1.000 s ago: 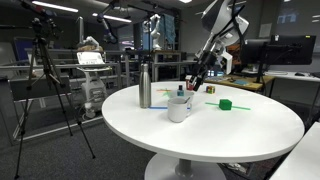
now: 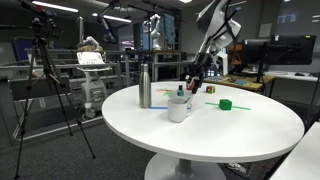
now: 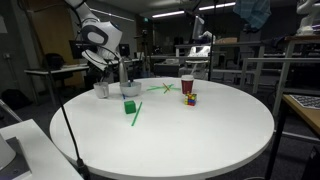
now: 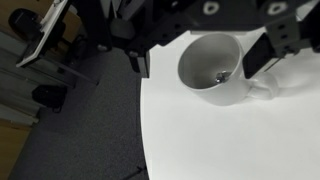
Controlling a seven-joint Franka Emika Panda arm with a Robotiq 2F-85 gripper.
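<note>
A white mug point(image 4: 215, 65) stands upright on the white table, its handle toward the right in the wrist view. Something small and grey lies at the bottom of it. My gripper is open above the mug, one finger out to each side and apart from it. In exterior view 1 the gripper point(image 2: 192, 87) is low over the table, just behind the mug point(image 2: 178, 109). Exterior view 2 has the mug point(image 3: 101, 91) at the table's left, below the arm.
A steel bottle point(image 2: 145, 86) stands left of the mug. In exterior view 2, a pale bowl point(image 3: 131, 89), a green cube point(image 3: 130, 107), a red cup point(image 3: 187, 83) and a colored puzzle cube point(image 3: 190, 100) are spread out. The near table surface is clear.
The arm has come slightly lower and nearer to the mug. The mug and the other things on the table have not moved.
</note>
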